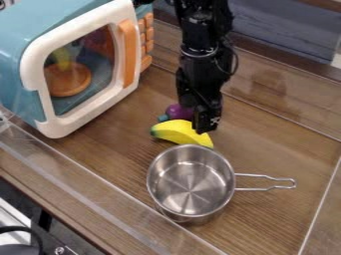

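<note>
My black gripper points down at the middle of the wooden table, just above a yellow toy banana and beside a purple toy eggplant, which it partly covers. It is open as far as shows; the fingertips are dark and hard to make out. A steel pot with a wire handle sits in front of the banana.
A blue and white toy microwave with an orange plate inside stands at the left. A wall runs along the back. The table is clear to the right.
</note>
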